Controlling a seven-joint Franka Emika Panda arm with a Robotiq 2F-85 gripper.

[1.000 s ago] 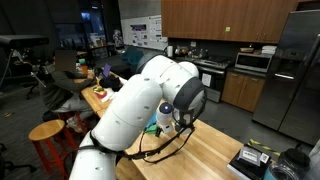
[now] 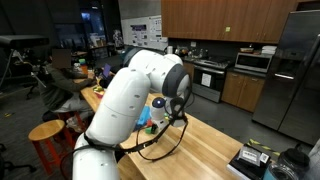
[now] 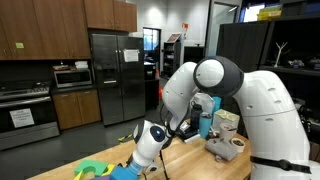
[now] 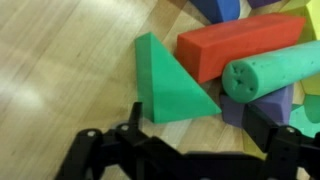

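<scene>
A green triangular block [image 4: 170,85] lies on the wooden table in the wrist view, apart from my fingers as far as shows. My gripper stands open over its wide end, one dark finger on either side of the image. To the right of the triangle are a red block [image 4: 235,46] and a green cylinder [image 4: 270,73]. A purple block [image 4: 268,103] sits partly under the cylinder.
More blocks crowd the right edge of the wrist view, including a blue block [image 4: 216,8]. Bare table [image 4: 60,70] spreads to the left. Black items [image 2: 250,160] stand at the table's right side in exterior view 1.
In exterior view 1 my forearm and gripper have shifted a little to the left. More of the coloured things beneath the arm shows now.
</scene>
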